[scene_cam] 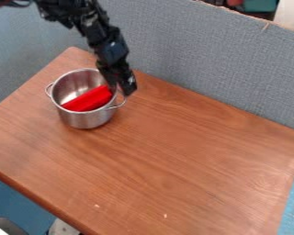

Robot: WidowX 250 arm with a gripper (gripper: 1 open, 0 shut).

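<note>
A steel pot [82, 117] with two wire handles sits on the left part of the wooden table. A red object [85, 99] lies inside it. My black gripper [122, 86] is at the pot's right rim, near the handle, reaching down from the upper left. It appears open, though its fingertips are small and dark in this view.
The table is clear to the right of and in front of the pot. A grey padded wall [217, 64] runs along the back. Blue tape [290, 207] is at the right edge.
</note>
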